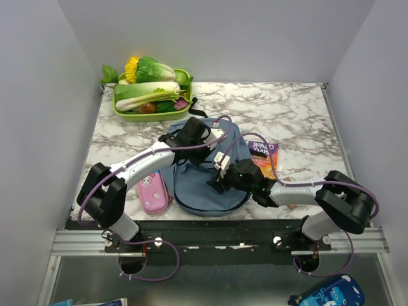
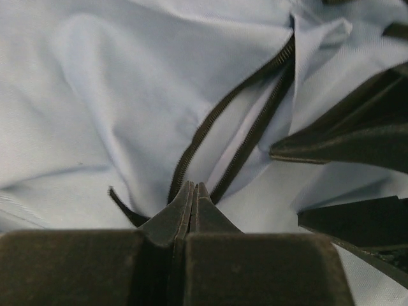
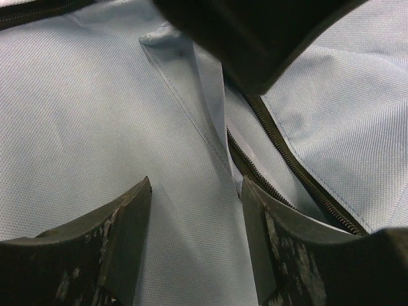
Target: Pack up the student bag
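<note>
A blue-grey bag (image 1: 207, 191) lies on the table's middle, its dark zipper (image 2: 203, 131) partly parted in the left wrist view. Over the bag's upper half, my left gripper is shut with its tips at the zipper's lower end; no object shows between them. My right gripper stands open above the cloth, just in front of the zipper (image 3: 290, 159). Both grippers are close together. At the bag's left is a pink pencil case (image 1: 153, 193); a Roald Dahl book (image 1: 263, 153) lies at its right, partly behind the right arm.
A green basket (image 1: 153, 117) of vegetables stands at the back left. A blue patterned pouch (image 1: 338, 293) sits at the bottom right, and book edges (image 1: 115, 303) show at the bottom left. The back right of the marble table (image 1: 280, 108) is clear.
</note>
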